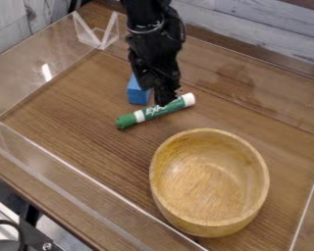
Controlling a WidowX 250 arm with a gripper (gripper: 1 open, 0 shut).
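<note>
The black robot arm reaches down from the top centre of the camera view, its open gripper (159, 86) hanging above and behind a green marker (153, 112) with a white end, which lies diagonally on the wooden table. A blue block (138, 90) sits just left of the gripper, partly behind it. A wooden bowl (208, 181) stands at the front right.
The table (81, 147) is bare on the left and at the back right. Clear plastic edging runs along its left side, and a dark cable (5, 225) shows at the lower left corner.
</note>
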